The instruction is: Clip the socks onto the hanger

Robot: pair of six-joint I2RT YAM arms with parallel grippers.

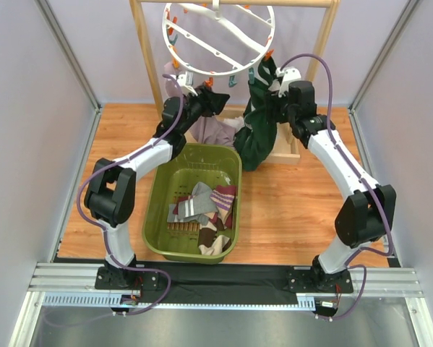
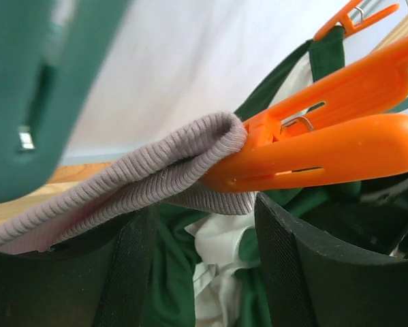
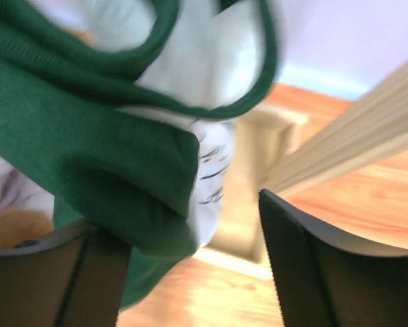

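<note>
The white ring hanger [image 1: 219, 43] carries orange and teal clips. An orange clip [image 2: 347, 151] grips the ribbed rim of a large pink garment [image 2: 156, 167]. My left gripper [image 1: 210, 103] is part open just below that rim, its fingers apart. Green cloth [image 1: 258, 130] [image 3: 101, 157] hangs from the clips on the right. My right gripper [image 1: 277, 107] is part open against it, with green folds at its left finger; whether any lies between the fingers is unclear.
A green bin [image 1: 162, 224] with several socks stands at front centre. The wooden frame [image 1: 322, 29] rises behind, with a pale wooden tray [image 1: 288, 157] below. The floor at front right is clear.
</note>
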